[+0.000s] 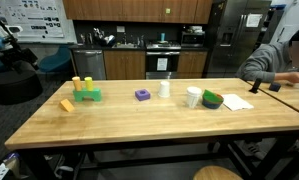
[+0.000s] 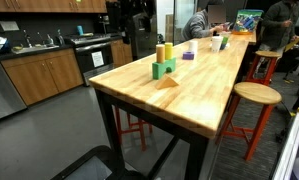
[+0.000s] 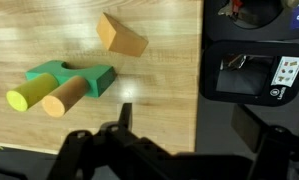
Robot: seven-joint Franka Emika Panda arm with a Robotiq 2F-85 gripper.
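My gripper is open, its dark fingers wide apart and nothing between them. It hangs above the table edge in the wrist view. Up and to the left of it lies an orange wedge-shaped block [image 3: 121,36] on the wood, clear of the fingers. A green block [image 3: 99,78] lies further left, with a yellow cylinder [image 3: 29,92] and an orange-tan cylinder [image 3: 65,97] on it. In exterior view 1 the green block [image 1: 87,96] carries both cylinders upright, and the orange wedge [image 1: 66,105] rests nearer the front edge.
A purple block [image 1: 142,95], two white cups and a dark bowl [image 1: 212,100] with colourful contents stand further along the table [image 1: 169,120]. The front middle of the tabletop is bare. Beyond the table's edge, the wrist view shows black equipment [image 3: 254,72]. A person [image 1: 274,65] sits at the far right.
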